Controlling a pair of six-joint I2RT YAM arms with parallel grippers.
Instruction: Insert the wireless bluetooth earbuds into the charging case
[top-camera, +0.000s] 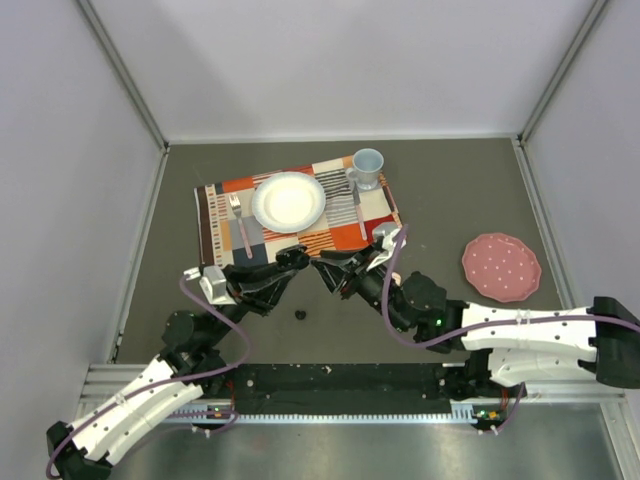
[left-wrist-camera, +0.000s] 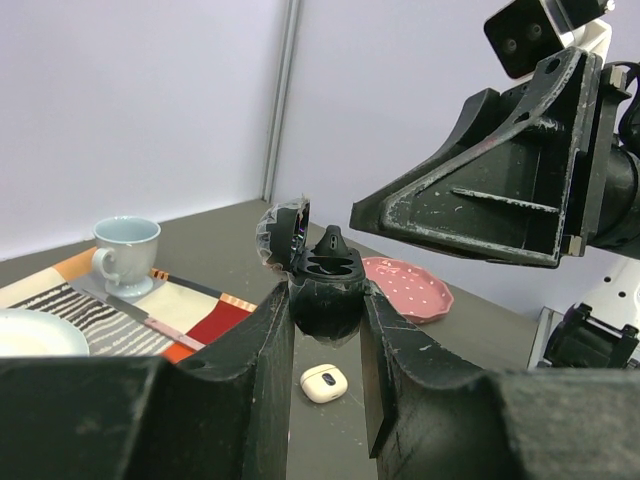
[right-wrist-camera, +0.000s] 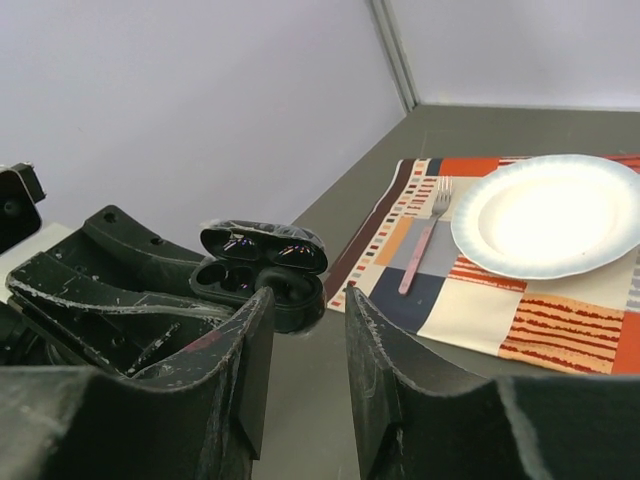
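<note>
The black charging case (left-wrist-camera: 328, 300) is gripped between the fingers of my left gripper (top-camera: 280, 268), held above the table with its lid (right-wrist-camera: 265, 245) raised. In the right wrist view, a dark earbud (right-wrist-camera: 287, 285) sits in the right-hand side of the case; how deeply it is seated I cannot tell. From the left wrist, a pointed dark piece (left-wrist-camera: 332, 240) sticks up out of the case. My right gripper stands open just beside the case, its fingers apart and empty. Another small black earbud (top-camera: 300, 314) lies on the table below.
A white earbud case (left-wrist-camera: 323, 383) rests on the table under the right arm. Behind are a placemat with a white plate (top-camera: 289, 202), a fork (top-camera: 240, 222) and a blue mug (top-camera: 366, 168). A pink plate (top-camera: 501, 267) lies at the right.
</note>
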